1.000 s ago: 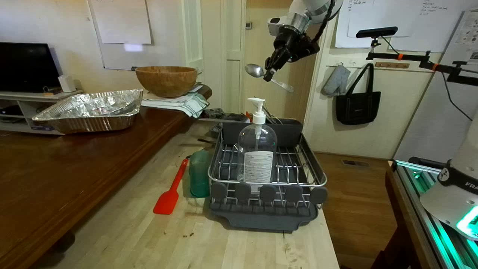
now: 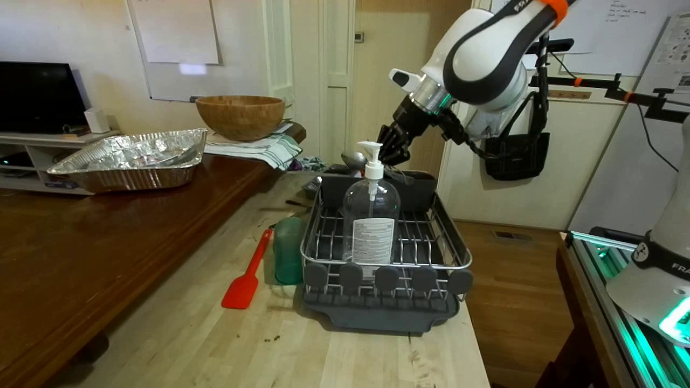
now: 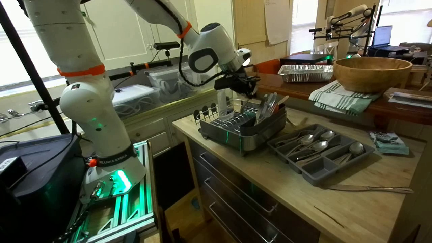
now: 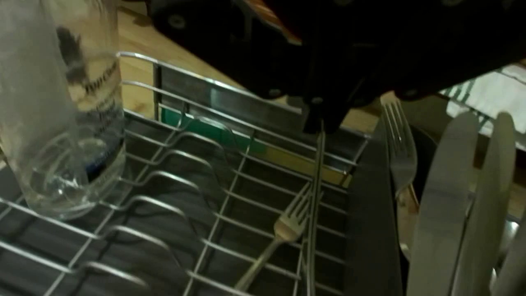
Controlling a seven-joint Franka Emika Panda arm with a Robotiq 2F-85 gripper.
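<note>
My gripper (image 2: 392, 157) is shut on a metal spoon (image 2: 354, 159), low over the far end of the dish rack (image 2: 450, 227). The spoon's bowl sticks out to the left in exterior view 1. In the wrist view a thin metal length, seen edge-on, runs down from the fingertips of my gripper; this looks like the spoon's handle (image 4: 315, 207). A fork (image 4: 291, 224) lies on the rack wires beside it. Knives (image 4: 441, 197) and another fork (image 4: 402, 148) stand close by on the right, in the cutlery holder (image 3: 263, 126).
A clear pump bottle (image 2: 372, 220) stands in the rack. A green cup (image 2: 288, 251) and a red spatula (image 2: 244, 284) lie left of it. In exterior view 2 a grey cutlery tray (image 3: 324, 174) with several spoons sits beside the rack. Front counter space is clear.
My gripper has come down with the spoon from well above the rack to just over its far end. More of the arm now shows in exterior view 1.
</note>
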